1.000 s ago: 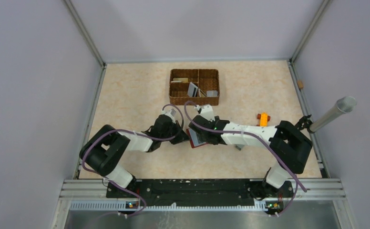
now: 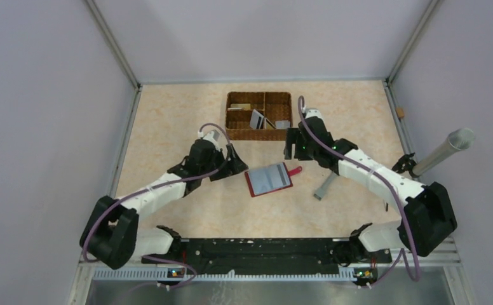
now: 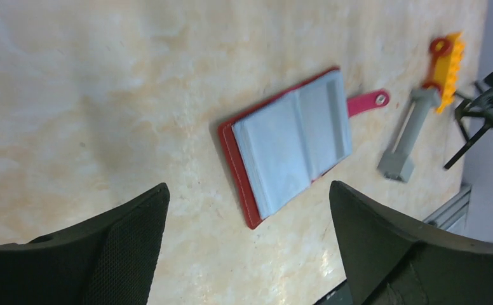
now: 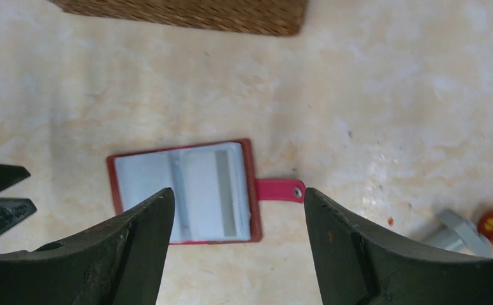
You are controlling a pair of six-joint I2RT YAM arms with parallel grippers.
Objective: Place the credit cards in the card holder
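Observation:
The card holder lies open and flat mid-table, pale blue-white inside a red border, its red strap sticking out to the right. A grey stripe runs down its right panel in the right wrist view; I cannot tell whether that is a card. In the basket's left compartment a pale card with a dark stripe leans at a slant, near a flat grey card-like piece. My left gripper is open left of the holder. Above the holder's right end, my right gripper stands open and empty.
A brown wicker basket with compartments stands behind the holder, a yellowish item in its left part. Right of the holder lie a grey bar-shaped object and an orange toy. The front table strip is clear.
My right gripper has moved off the holder, back toward the basket and right. My left gripper has shifted slightly back and left. The holder now lies uncovered and looks wider open.

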